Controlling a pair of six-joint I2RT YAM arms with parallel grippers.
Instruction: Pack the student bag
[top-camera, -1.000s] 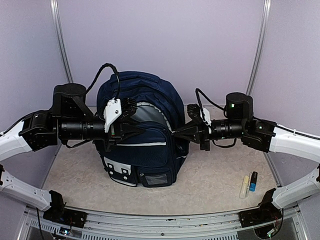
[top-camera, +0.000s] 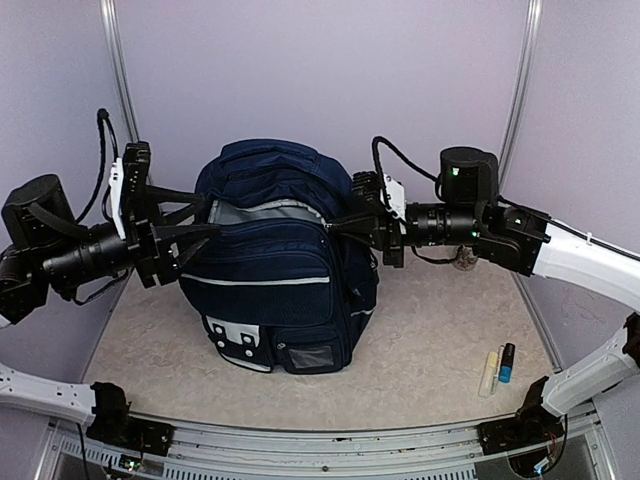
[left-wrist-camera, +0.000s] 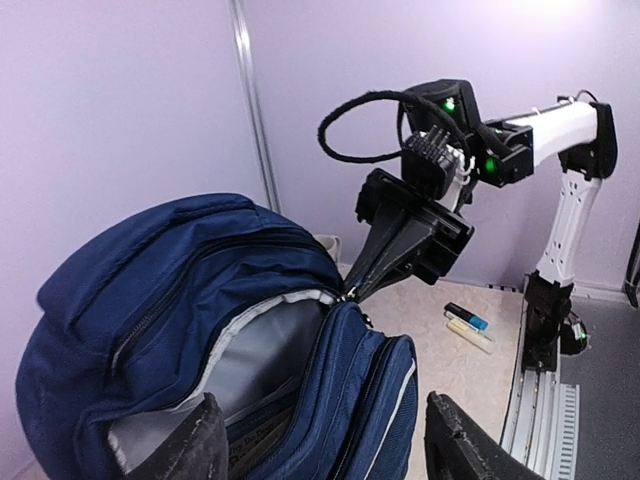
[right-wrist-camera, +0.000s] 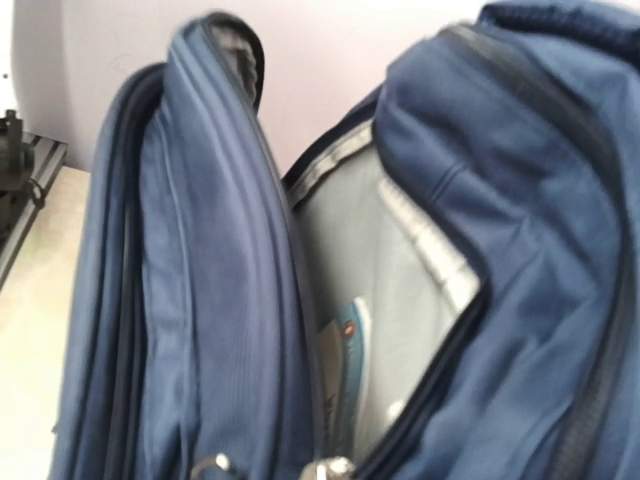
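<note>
The dark blue backpack (top-camera: 265, 300) stands upright on the table with its main compartment partly open, grey lining (left-wrist-camera: 265, 350) showing. Inside the opening, the right wrist view shows a book or booklet edge (right-wrist-camera: 352, 370). My right gripper (top-camera: 332, 226) is at the right side of the opening, shut on the small metal zipper pull (left-wrist-camera: 350, 294). Its fingers lie outside the right wrist view, where a metal zipper piece (right-wrist-camera: 328, 468) shows at the bottom edge. My left gripper (top-camera: 212, 218) stands open at the bag's left side, nothing between its fingers.
A blue-and-black stick-shaped item (top-camera: 506, 362) and a pale yellow one (top-camera: 489, 373) lie at the table's front right. Behind the right arm a small object (top-camera: 465, 258) is partly hidden. The table's front is clear except for the two stick-shaped items at the right.
The left gripper has drawn back to the left, away from the bag's front. My right gripper has moved up and slightly left with the zipper pull, and the opening has narrowed.
</note>
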